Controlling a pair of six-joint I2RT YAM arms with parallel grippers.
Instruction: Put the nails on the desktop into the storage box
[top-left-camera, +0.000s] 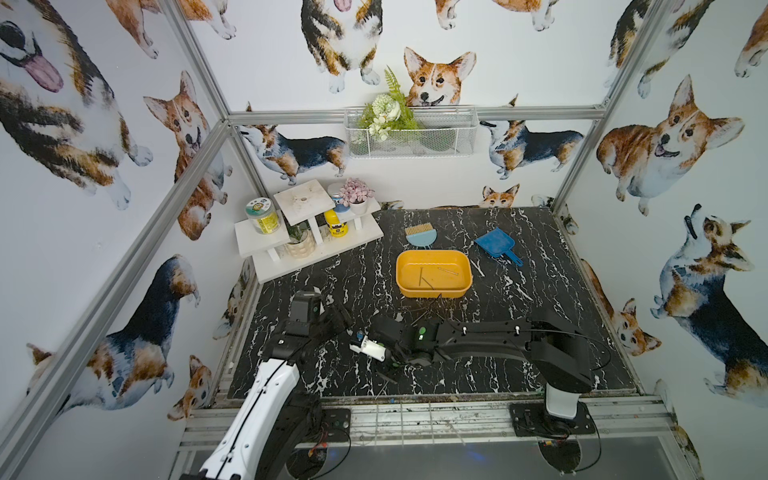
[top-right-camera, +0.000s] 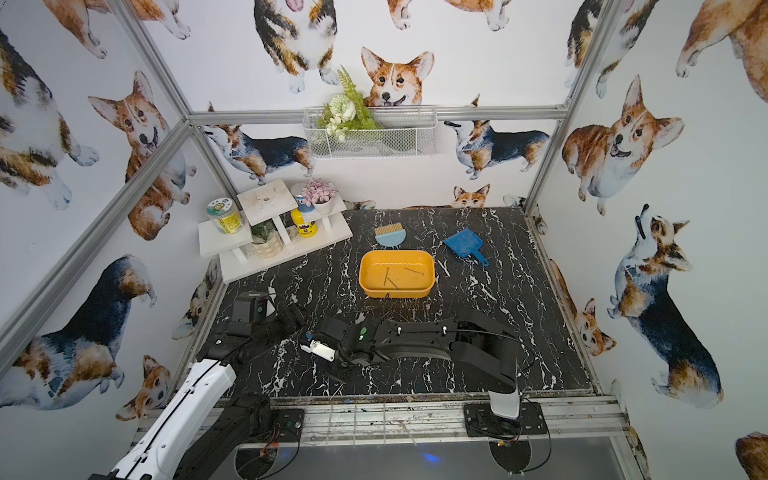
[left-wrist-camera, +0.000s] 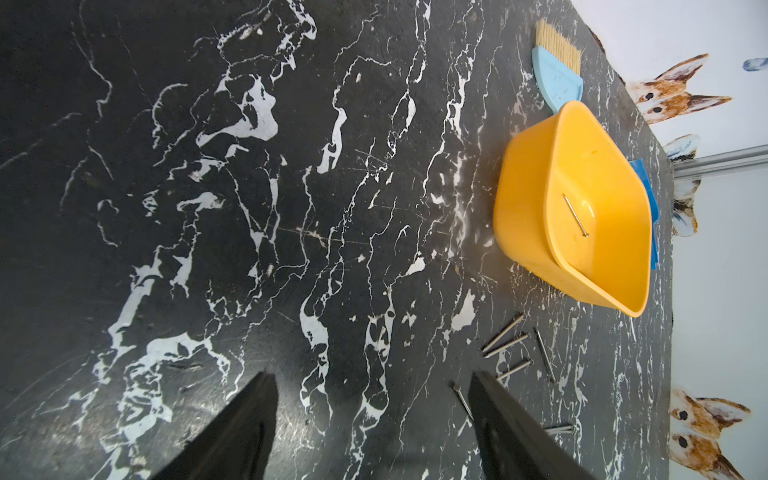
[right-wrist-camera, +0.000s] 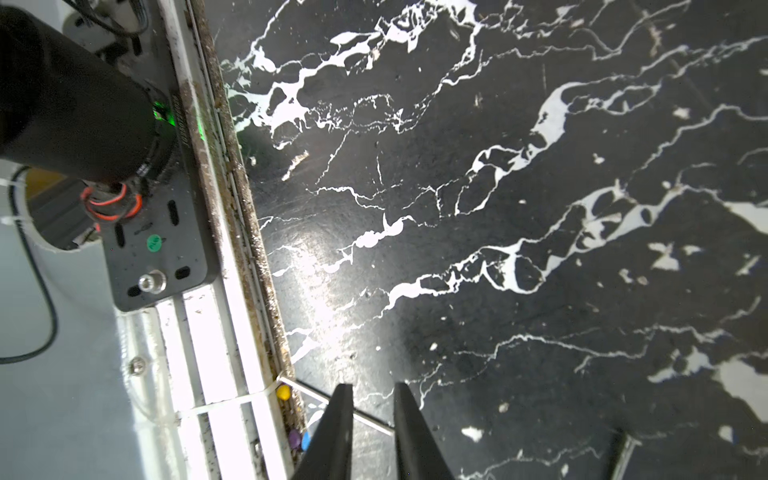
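Note:
The yellow storage box (top-left-camera: 434, 276) stands mid-desk with a few nails inside, one nail (left-wrist-camera: 575, 214) clear in the left wrist view. Several loose nails (left-wrist-camera: 508, 344) lie on the dark marbled desktop (left-wrist-camera: 360, 200) in front of it. My left gripper hangs over bare desk left of those nails, its fingers wide apart and empty. Near the front edge, my right gripper has a narrow gap between its fingers. A thin nail (right-wrist-camera: 308, 389) lies behind the fingertips, one end by the metal rail; no grip on it shows. Another nail (right-wrist-camera: 622, 456) appears lower right.
A blue dustpan (top-left-camera: 497, 245) and a small brush (top-left-camera: 421, 234) lie behind the box. The white shelf (top-left-camera: 320, 246) with jars and plants fills the back left. My right forearm (top-left-camera: 480, 340) stretches low across the front, hiding some nails. The right side of the desk is clear except for the dustpan and a few loose nails.

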